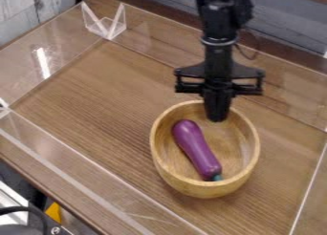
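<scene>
My black gripper [217,97] is over the back rim of a round wooden bowl [244,143], its fingers pointing down, with nothing seen between them; it looks shut. In the bowl lies a long purple eggplant-like object [193,146] with a small green end toward the front right, resting along the left side of the bowl's inside.
A small clear wire or plastic holder [105,24] stands at the back left of the wooden table [76,115]. The left and middle of the table are otherwise clear. A wall or ledge runs along the back, and a dark cable shows at the lower left.
</scene>
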